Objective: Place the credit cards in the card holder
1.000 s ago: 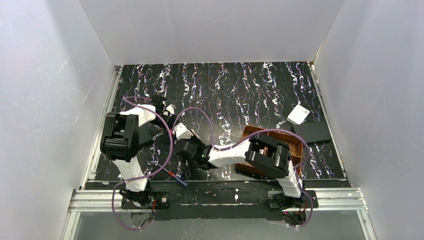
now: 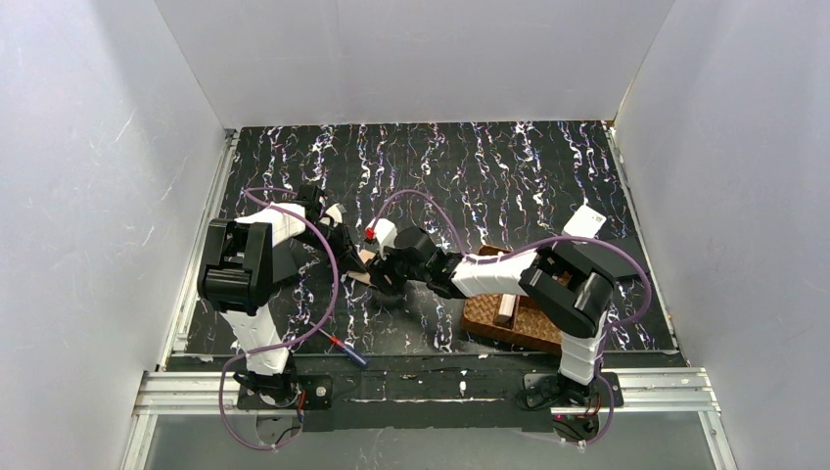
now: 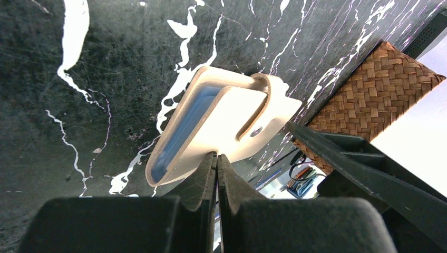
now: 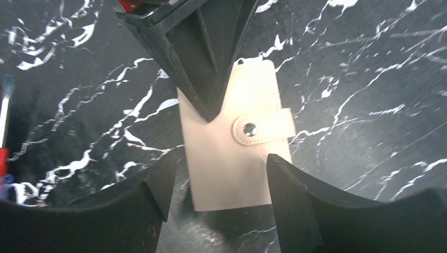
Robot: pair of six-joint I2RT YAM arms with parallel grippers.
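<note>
The beige leather card holder lies on the dark table, its snapped strap across one edge. In the left wrist view, a blue inside shows between the holder's two sides. My left gripper is shut, its tips against the holder's upper cover; whether they pinch any leather cannot be told. My right gripper stands open over the opposite end of the holder, its fingers apart with the leather visible between and beyond them. From above, both grippers hide most of the holder. No loose card shows.
A woven basket with a pale item inside sits under the right arm. A screwdriver lies near the front edge. At the right are a white object and a dark box. The back of the table is clear.
The right gripper has drawn back a little to the right and uncovered part of the holder. My left arm has stayed put.
</note>
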